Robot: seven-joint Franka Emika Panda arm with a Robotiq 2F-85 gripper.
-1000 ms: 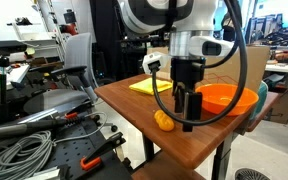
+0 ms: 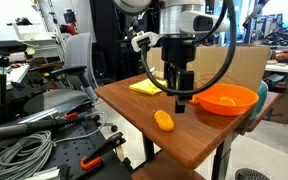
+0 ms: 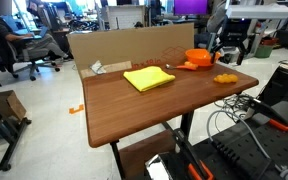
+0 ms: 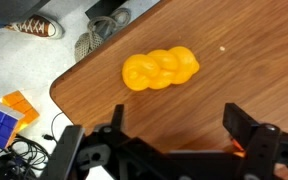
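A lumpy yellow-orange object (image 2: 164, 121) lies near the front corner of the wooden table (image 2: 190, 140); the wrist view shows the same lumpy object (image 4: 162, 68) whole and uncovered. Above the tabletop hangs my gripper (image 2: 178, 97), open, pointing down, slightly behind and to the right of that object in exterior view 1. Its two fingers stand wide apart at the bottom of the wrist view, with only bare wood between them. An orange bowl (image 2: 224, 100) rests on the table to the right of the gripper.
A folded yellow cloth (image 3: 149, 78) lies farther along the table, with bare wood around it. A brown cardboard panel (image 3: 124, 50) stands along the back edge. Near the bowl is a small orange-red item (image 3: 186, 67). Cables (image 2: 24, 152) hang beside the table.
Over the last second my gripper has risen and shifted slightly left in exterior view 1, away from the tabletop. The lumpy object and the bowl have stayed put.
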